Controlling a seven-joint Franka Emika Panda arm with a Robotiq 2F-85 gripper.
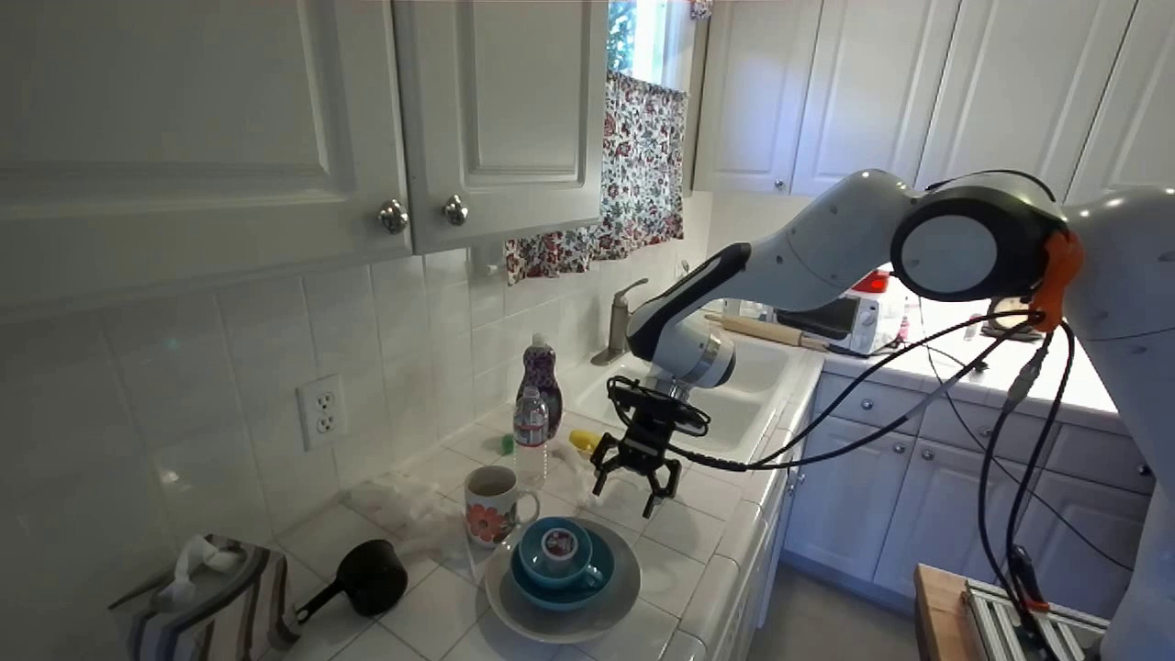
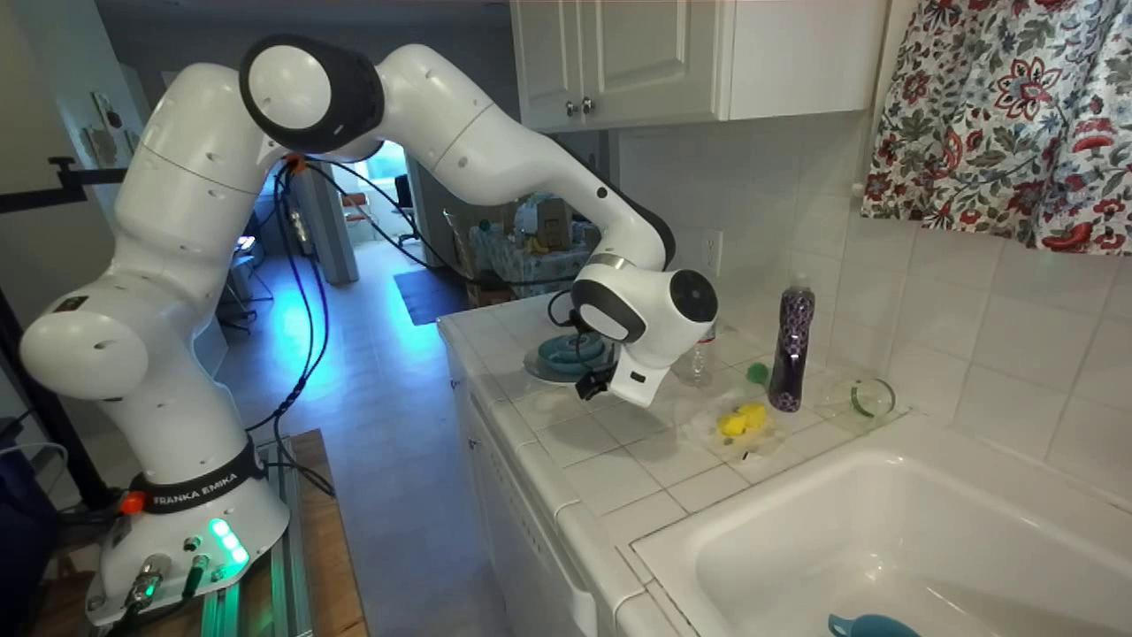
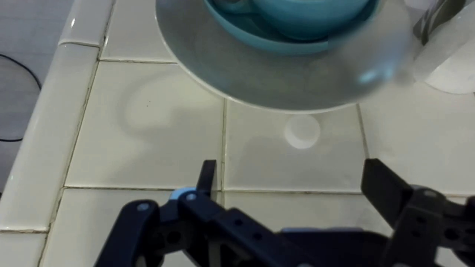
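Note:
My gripper (image 1: 625, 501) stands open above the tiled counter, with nothing between its fingers. Its two fingertips are spread wide in the wrist view, over bare white tiles. Just ahead of them lies a grey plate (image 3: 285, 89), apart from the fingers. On that plate (image 1: 624, 595) rests a teal bowl (image 1: 551, 596), and a teal cup (image 1: 555, 551) sits in the bowl. Something small and round with a reddish face (image 1: 558, 544) shows inside the cup. A flowered mug (image 1: 487, 512) stands beside the plate, toward the wall.
A water bottle (image 1: 531, 430) and a purple soap bottle (image 2: 791, 345) stand near the wall. A yellow item (image 2: 742, 418) lies by the sink (image 2: 732, 541), which holds a blue piece (image 2: 872, 626). A black pot (image 1: 371, 577) and striped cloth (image 1: 226, 606) lie beyond the mug.

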